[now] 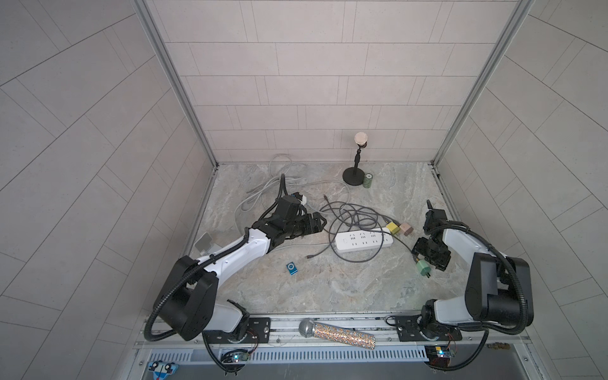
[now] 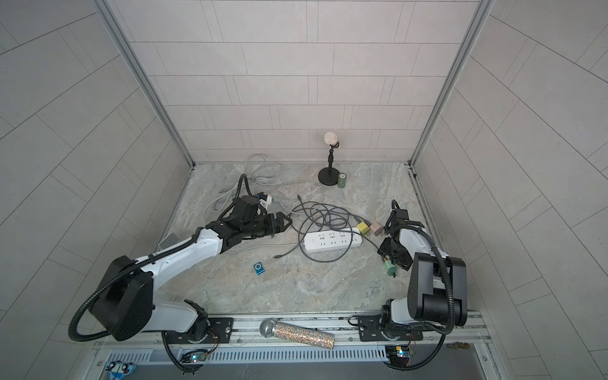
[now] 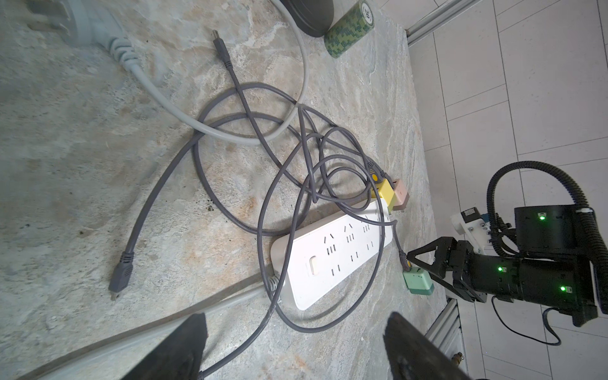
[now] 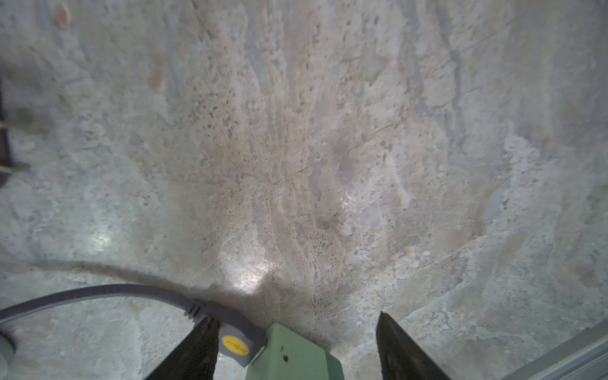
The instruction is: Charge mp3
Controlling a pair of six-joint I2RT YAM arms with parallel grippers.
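A blue mp3 player (image 1: 292, 268) (image 2: 259, 268) lies left-front of the white power strip (image 1: 363, 240) (image 3: 330, 266). Grey cables (image 3: 291, 190) loop over the strip. My left gripper hangs open over the cable tangle, nothing between its fingers. At the right, my right gripper is just over a green charger (image 1: 423, 268) (image 4: 291, 361) with a dark cable connector (image 4: 235, 335) at it, its fingers apart on either side, not visibly closed on it.
Yellow (image 1: 392, 227) and pink (image 1: 406, 229) blocks sit behind the strip's right end. A lamp (image 1: 353, 176) and green cylinder (image 1: 368, 180) stand at the back. A glittery microphone (image 1: 338, 335) lies on the front rail. The front middle is mostly clear.
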